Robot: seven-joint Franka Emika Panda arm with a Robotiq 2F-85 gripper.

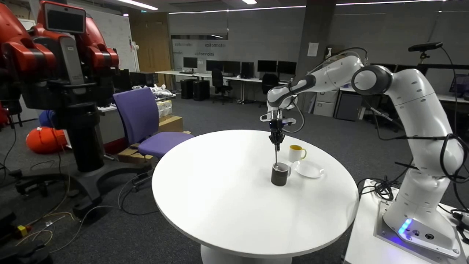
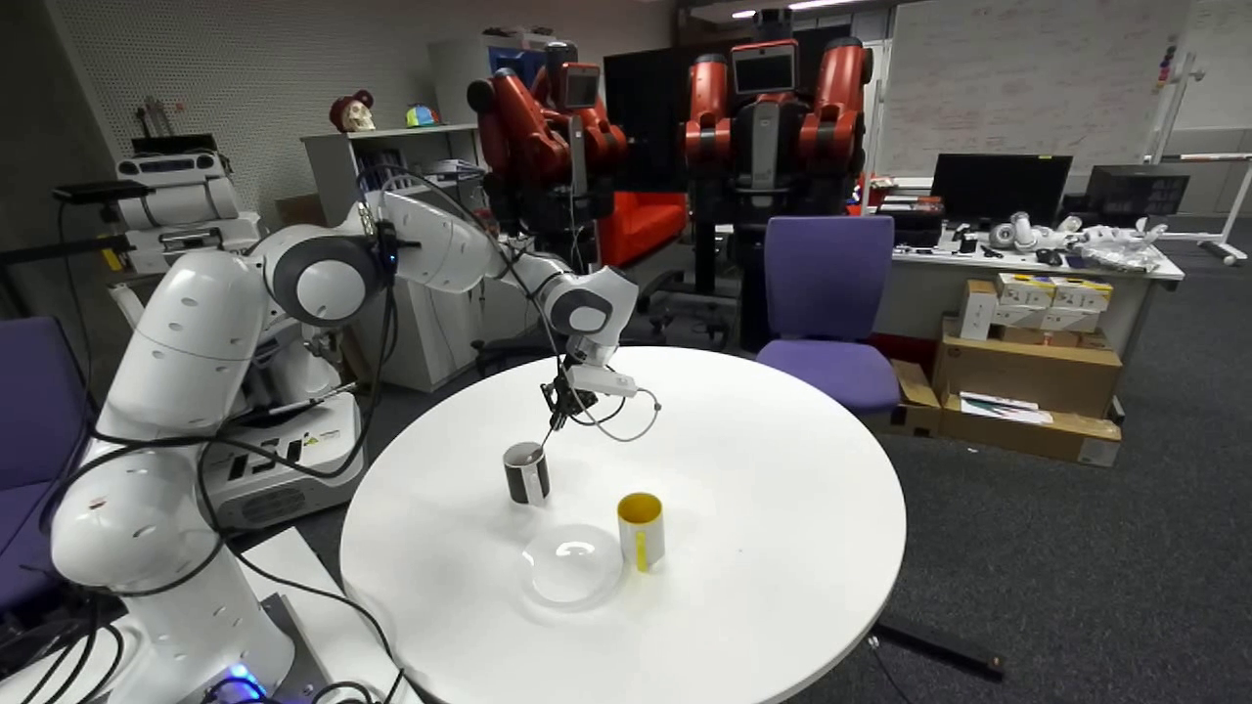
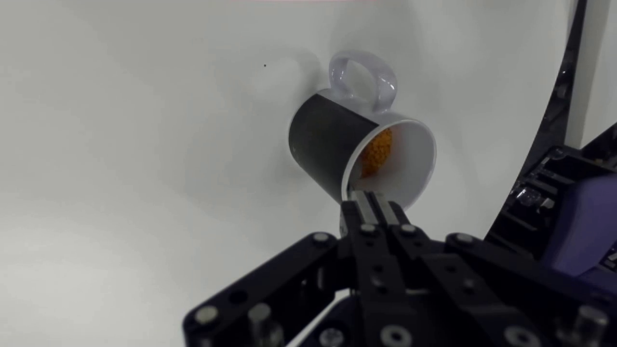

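My gripper (image 1: pixel 276 147) is above the dark-and-white mug (image 1: pixel 279 177), shut on a thin dark stick-like utensil (image 1: pixel 276 157). The utensil's lower end goes down inside the mug, which stands upright on the round white table (image 1: pixel 211 189). Exterior view 2 also has the utensil (image 2: pixel 546 441) slanting into the mug (image 2: pixel 527 475). From the wrist, both fingers (image 3: pixel 364 207) meet over the mug's rim, and most of the utensil is hidden there. Orange granular stuff (image 3: pixel 377 151) lies inside the mug, whose white handle (image 3: pixel 382 81) points away from the gripper.
A white mug with a yellow inside (image 2: pixel 641 534) stands near a clear or white plate (image 2: pixel 571 565); both are close to the dark mug. The left part of the table is bare. A purple chair (image 1: pixel 151 127) stands beyond the table's edge.
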